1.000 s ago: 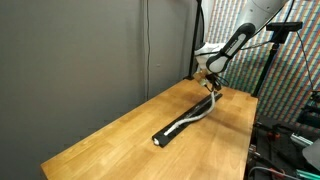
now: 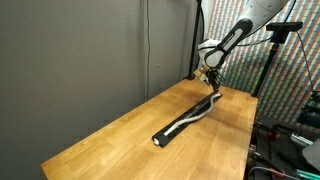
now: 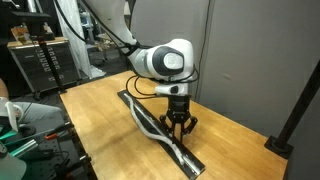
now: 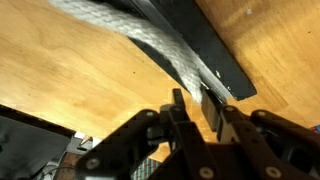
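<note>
A white rope (image 2: 201,112) lies in a loose curve along a long black channel-like strip (image 2: 163,137) on the wooden table. In exterior view 2, the rope (image 3: 150,124) bulges off the strip in its middle and returns toward the end near the arm. My gripper (image 3: 180,130) points down over that end of the strip. From the wrist view, the open gripper has the rope's end (image 4: 193,82) in line with the gap between its fingers. Whether they touch the rope cannot be told.
Bare table (image 2: 100,150) stretches along the strip on both sides. A grey wall or panel (image 2: 80,70) stands behind it. Dark equipment (image 2: 285,145) is at the table's near right edge, and a dark post (image 3: 295,95) rises beyond the table.
The arm's lower part and gripper have shifted slightly near the strip's far end. The rope and strip look unmoved.
</note>
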